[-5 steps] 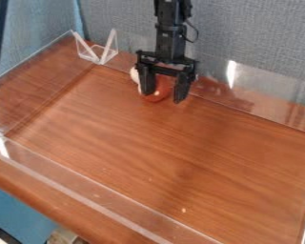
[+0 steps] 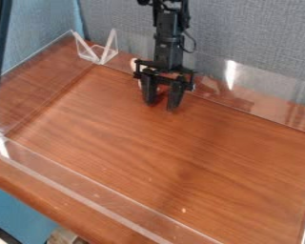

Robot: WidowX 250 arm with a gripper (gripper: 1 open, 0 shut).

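My black gripper (image 2: 162,95) hangs low over the back middle of the wooden tray floor, its two fingers apart and pointing down. Behind it, a small reddish object with a pale part is mostly hidden by the gripper, so I cannot tell what it is or whether it touches the fingers.
Clear plastic walls edge the wooden surface (image 2: 181,181). A clear plastic piece (image 2: 98,52) stands in the back left corner. The middle and front of the floor are clear. A grey textured panel stands behind.
The gripper has shifted slightly left and down toward the viewer, and it now covers more of the reddish object behind it.
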